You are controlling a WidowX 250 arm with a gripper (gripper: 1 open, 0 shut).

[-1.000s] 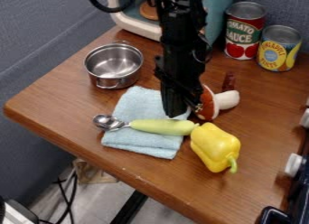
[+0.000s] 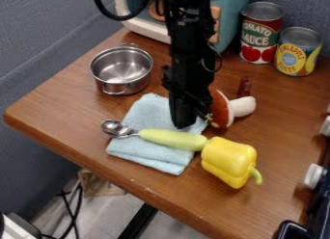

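Note:
My black gripper (image 2: 187, 106) hangs at the centre of the camera view, low over a light blue folded cloth (image 2: 151, 113); whether it is open or shut is hard to make out. A spoon (image 2: 168, 138) with a pale yellow-green handle lies across the cloth, its metal bowl at the left. A yellow pepper (image 2: 230, 163) lies at the right end of the handle. A red-and-white object (image 2: 240, 107), shaped like a mushroom, lies just right of the gripper, partly behind it.
A steel pot (image 2: 123, 74) stands at the back left. Two cans, tomato (image 2: 260, 34) and yellow (image 2: 296, 53), stand at the back right, beside a teal-and-white appliance. Dark objects with white knobs line the right edge. The table's (image 2: 58, 113) left part is clear.
My gripper has shifted very slightly; the yellow pepper has turned and shifted a little toward the front, and the spoon's handle has swung slightly with it.

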